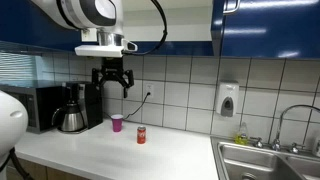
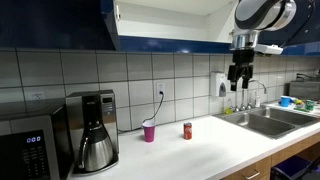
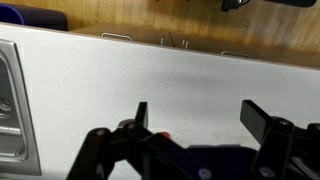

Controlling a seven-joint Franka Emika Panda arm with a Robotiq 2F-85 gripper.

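My gripper [image 1: 113, 88] hangs well above the white counter [image 1: 150, 155], pointing down, its fingers spread apart with nothing between them. In exterior view 2 the gripper [image 2: 241, 85] is high at the right. A small red can [image 1: 141, 135] stands upright on the counter toward the tiled wall. To its left in exterior view 1 is a magenta cup [image 1: 117, 123], also upright. From the wrist, bare counter lies below the gripper; a bit of red [image 3: 165, 134] shows beside the left finger, the rest hidden by the gripper.
A steel kettle-like jug [image 2: 96, 150] stands by the black coffee maker [image 2: 92, 110], near a microwave [image 2: 25, 148]. The sink [image 1: 262, 160] is at the right, with a soap bottle [image 1: 242, 132] behind it. Blue cabinets [image 1: 275, 30] hang overhead. Most of the counter is clear.
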